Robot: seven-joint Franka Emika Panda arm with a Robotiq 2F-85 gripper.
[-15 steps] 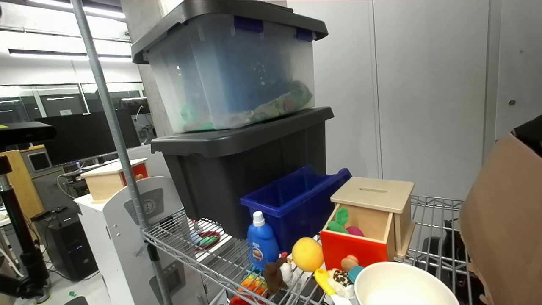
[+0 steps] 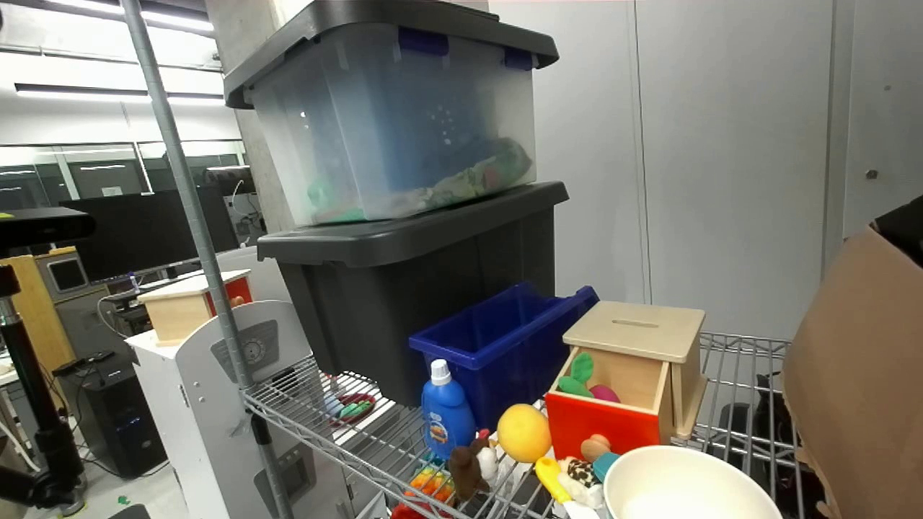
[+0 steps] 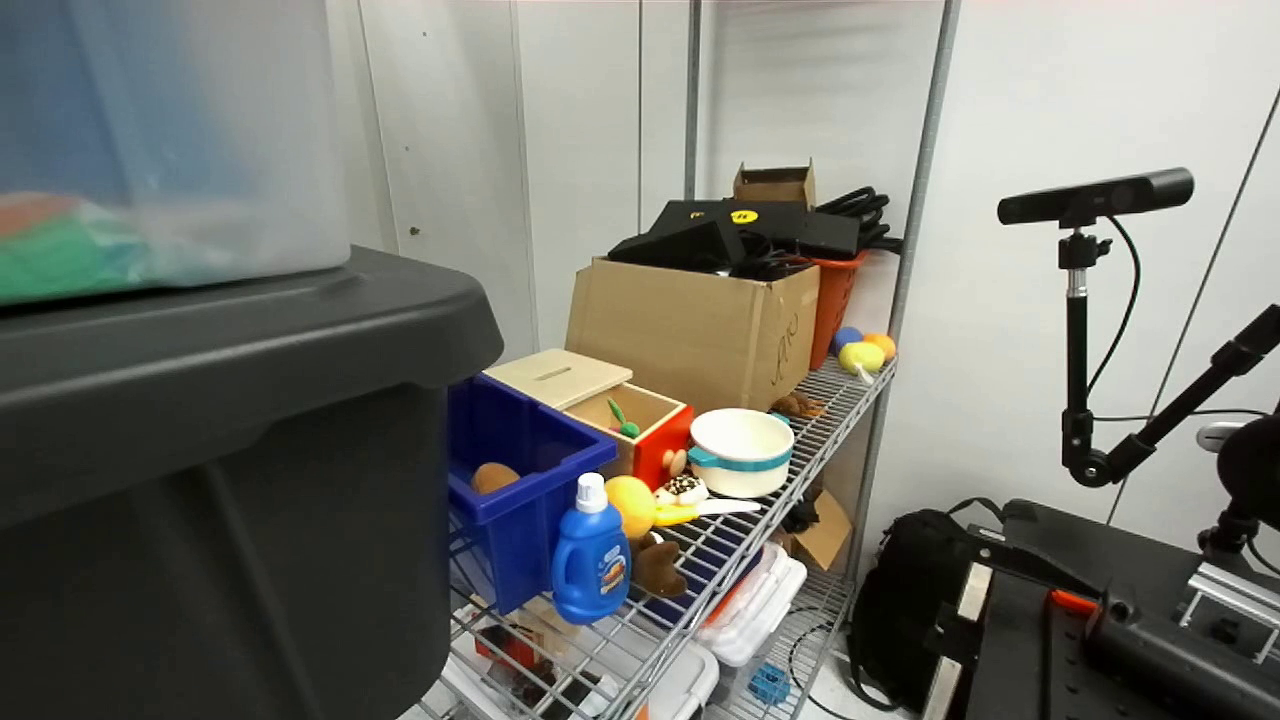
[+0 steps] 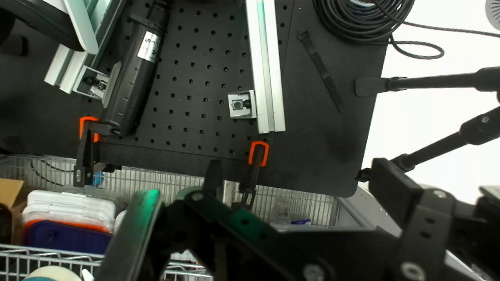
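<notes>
My gripper is out of sight in exterior view 2, where the two pale strips at the lower right are the table's edge with a clamp between them. It is well away from the shelf objects. In the wrist view one finger (image 4: 132, 234) shows blurred over the shelf edge. On the wire shelf, a wooden box has its red-fronted drawer (image 2: 603, 425) pulled out, holding a green-leaved purple toy (image 2: 603, 393). A blue bin (image 2: 519, 350) with a brown thing (image 3: 493, 478) inside, a blue detergent bottle (image 2: 446, 415), an orange ball (image 2: 523, 432) and a white pot (image 3: 743, 437) stand near it.
Stacked storage boxes (image 2: 407, 259) block one end of the shelf, and a cardboard box (image 3: 672, 330) fills the other. Below the wrist camera lies a black pegboard table (image 4: 318, 154) with metal rails (image 4: 267, 70) and orange-ended clamps (image 4: 258, 153).
</notes>
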